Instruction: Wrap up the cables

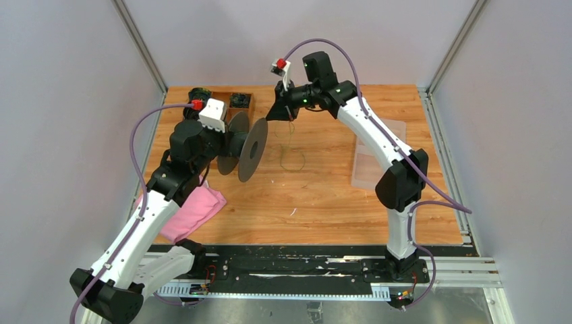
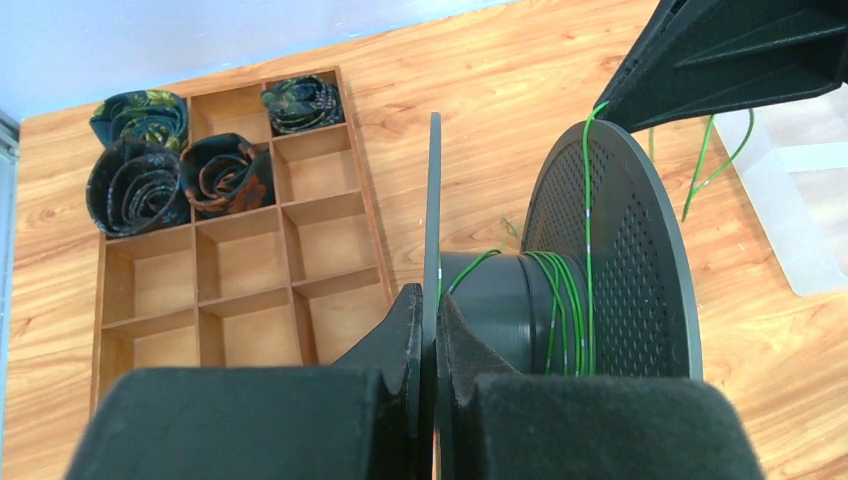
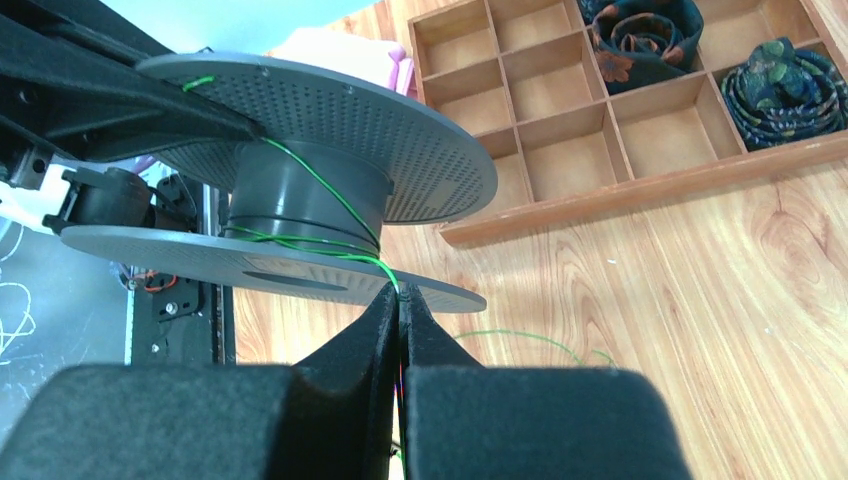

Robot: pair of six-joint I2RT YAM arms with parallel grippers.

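Note:
A dark grey spool [image 1: 253, 150] with two round flanges is held up over the left side of the table. My left gripper is shut on its near flange [image 2: 433, 210], seen edge-on in the left wrist view. Green cable [image 2: 588, 200] makes several loops round the hub and runs up over the inner face of the perforated far flange [image 2: 645, 260]. At that flange's rim, my right gripper is shut on the cable, which enters between its fingertips. A loose tail of cable [image 1: 293, 169] hangs beyond it.
Behind the spool is a wooden compartment box [image 2: 240, 265] with several rolled dark patterned cloths [image 2: 138, 187]. A pink cloth [image 1: 194, 214] lies at the table's left. A clear tray [image 1: 378, 158] sits at the right. The table's middle is largely clear.

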